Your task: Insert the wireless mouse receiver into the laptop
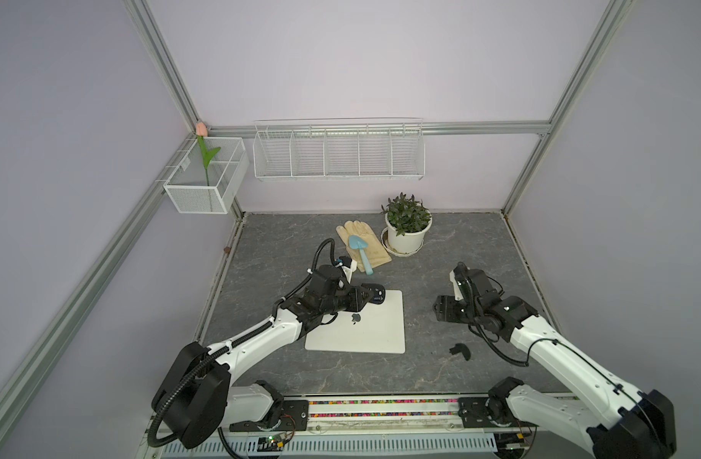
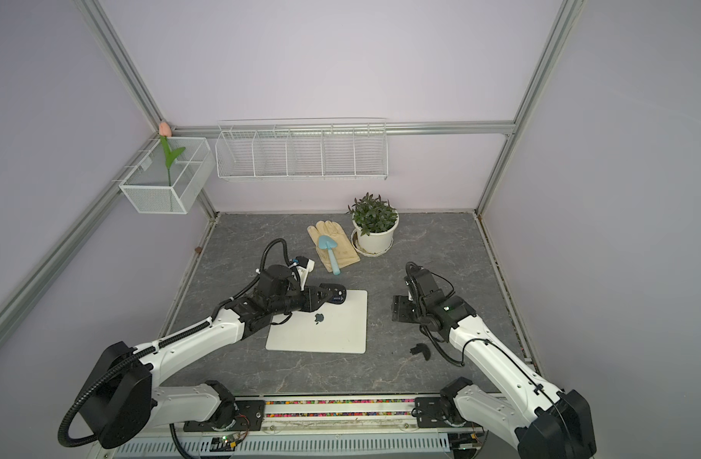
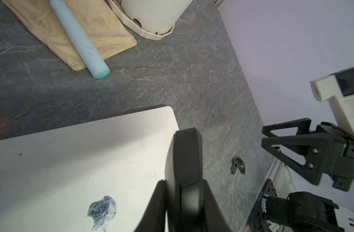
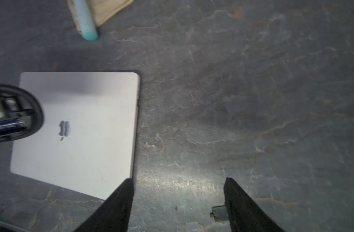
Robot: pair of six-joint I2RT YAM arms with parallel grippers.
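Observation:
A closed silver laptop (image 1: 365, 332) lies flat on the grey table. Above its far right part, my left gripper (image 1: 363, 296) is shut on the black mouse (image 3: 187, 158). In the right wrist view the underside of the mouse (image 4: 34, 112) faces me, its compartment uncovered and a blue battery (image 4: 8, 125) inside. I cannot make out the receiver for certain; the compartment is blurred and cut by the frame edge. To the right of the laptop, my right gripper hangs open over bare table, nothing between its fingers.
A loose black piece (image 1: 460, 351) lies on the table near the right arm. Behind the laptop are tan gloves (image 1: 377, 248), a blue trowel (image 1: 360, 248) and a potted plant (image 1: 407, 222). Between laptop and right arm the table is clear but for the loose black piece.

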